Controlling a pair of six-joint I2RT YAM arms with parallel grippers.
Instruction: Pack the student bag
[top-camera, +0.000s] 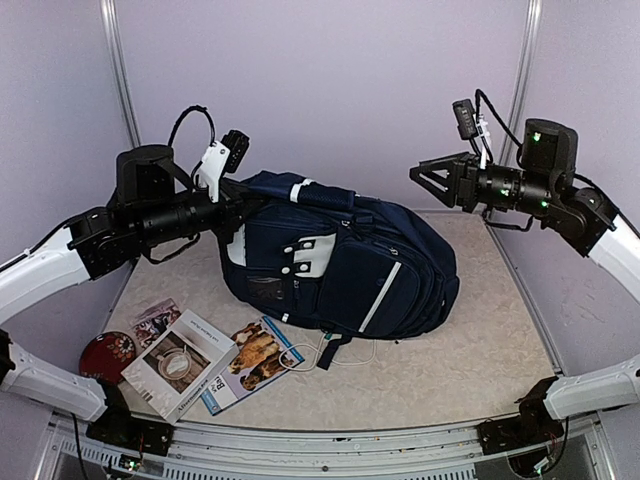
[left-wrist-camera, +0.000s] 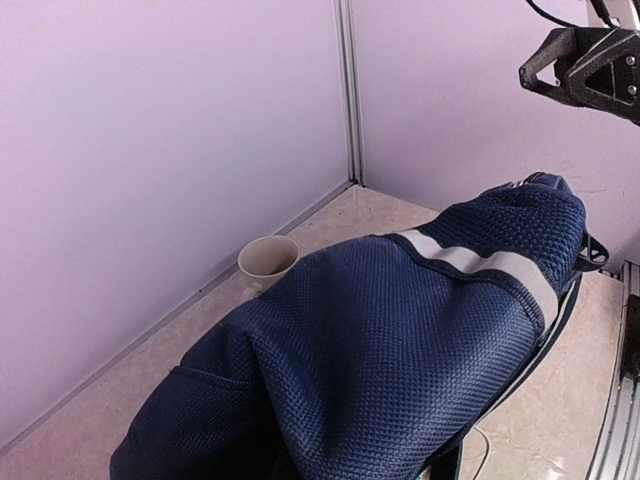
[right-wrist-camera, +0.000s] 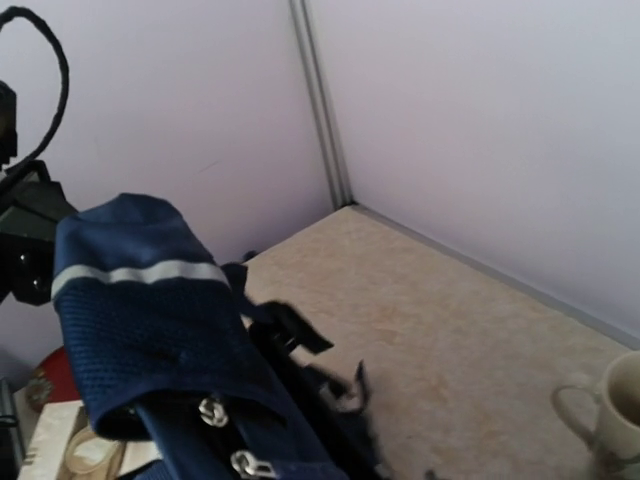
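The navy student bag (top-camera: 340, 255) hangs tilted in the middle of the top view, its top end at the left and its zipped front facing the camera. At that top end my left gripper (top-camera: 245, 200) is shut on the bag's cloth; the fingertips are hidden by the fabric. In the left wrist view the bag (left-wrist-camera: 400, 340) fills the lower half. My right gripper (top-camera: 428, 182) is open to the right of and above the bag, with nothing between its fingers. A book with dogs (top-camera: 250, 365) and a white coffee-picture book (top-camera: 180, 365) lie at the front left.
A pale mug (left-wrist-camera: 268, 257) stands by the back wall, behind the bag. A red round item (top-camera: 107, 356) and a small picture booklet (top-camera: 157, 322) lie far left. A white cord (top-camera: 345, 362) lies below the bag. The table's right side is clear.
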